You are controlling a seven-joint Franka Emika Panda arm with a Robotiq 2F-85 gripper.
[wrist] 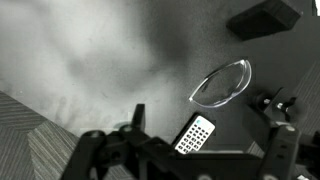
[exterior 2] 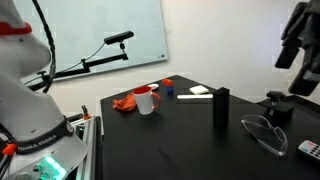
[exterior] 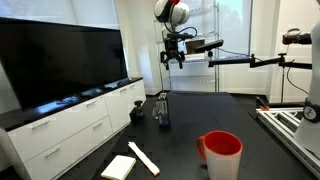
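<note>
My gripper (exterior: 173, 62) hangs high above the far end of the dark table, open with nothing between its fingers. In exterior view 2 it is at the upper right, well above a pair of clear glasses (exterior 2: 265, 132). The wrist view looks down on the glasses (wrist: 222, 84), a white device with dark keys (wrist: 194, 133) and a black block (wrist: 264, 18). A white mug (exterior: 221, 155) with a red inside stands upright at the table's other end, far from the gripper.
Beside the block (exterior 2: 221, 107) is a small black device (exterior 2: 275, 105). A white stick (exterior: 144, 158) and a pale flat square (exterior: 118, 167) lie near the mug. Orange cloth (exterior 2: 124, 103) lies behind the mug. Much of the table's middle is bare.
</note>
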